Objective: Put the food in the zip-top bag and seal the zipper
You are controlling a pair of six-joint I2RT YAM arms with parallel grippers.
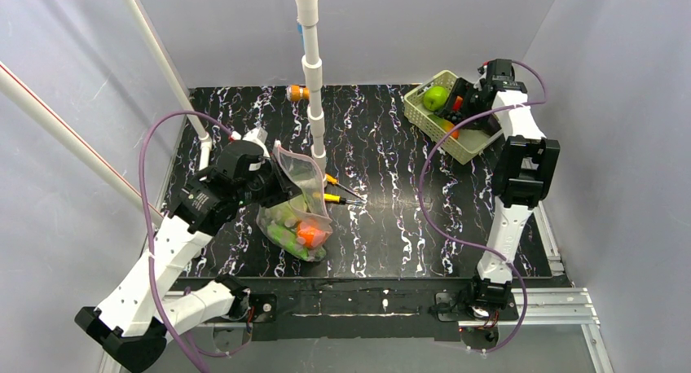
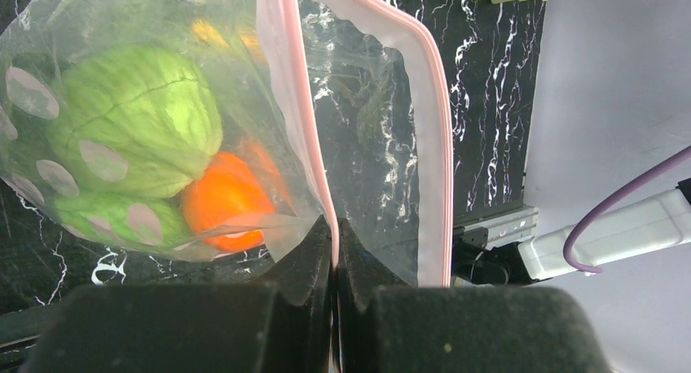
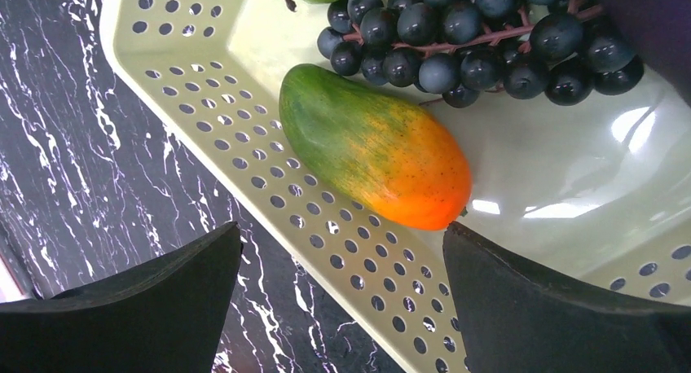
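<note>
The clear zip top bag (image 1: 300, 169) stands at the left, its pink-edged mouth (image 2: 440, 145) gaping. A leafy green food (image 2: 138, 116) and an orange round food (image 2: 226, 198) are inside. My left gripper is shut on one side of the bag's rim. Over the basket at the far right, my right gripper stands open, nothing between its fingers. A green-and-orange mango (image 3: 379, 149) lies in the basket ahead of the right finger (image 3: 521, 308). Beyond it rest dark grapes (image 3: 464, 43) and a green apple (image 1: 435, 98).
The pale perforated basket (image 1: 420, 129) has a raised wall near the right gripper. Part of a dark purple item (image 3: 660, 31) shows in it. A white pole (image 1: 313, 80) rises beside the bag, near yellow-handled tools (image 1: 334, 199). Mid-table is clear.
</note>
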